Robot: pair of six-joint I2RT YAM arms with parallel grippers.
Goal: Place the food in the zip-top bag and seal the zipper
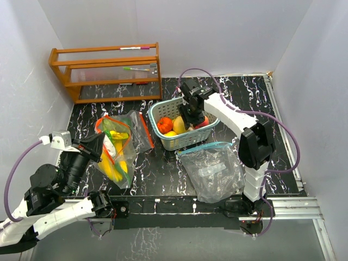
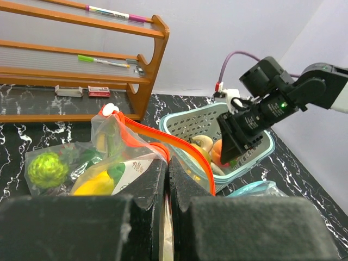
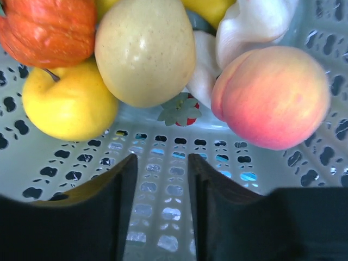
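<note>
My left gripper (image 1: 99,138) is shut on the rim of an orange-zipped bag (image 2: 95,182) holding yellow food. My right gripper (image 1: 189,117) is over the food in the basket (image 2: 182,122), fingers apart, nothing between them. In the right wrist view a peach (image 3: 272,98), pale round fruit (image 3: 144,51), yellow apple (image 3: 68,103), orange-red pumpkin-like item (image 3: 46,30) and small strawberry (image 3: 190,119) lie in the basket.
A flat empty clear bag (image 1: 211,174) lies in front of the basket. Another bag (image 1: 138,130) is beside the filled one. A wooden rack (image 1: 109,100) stands at back left.
</note>
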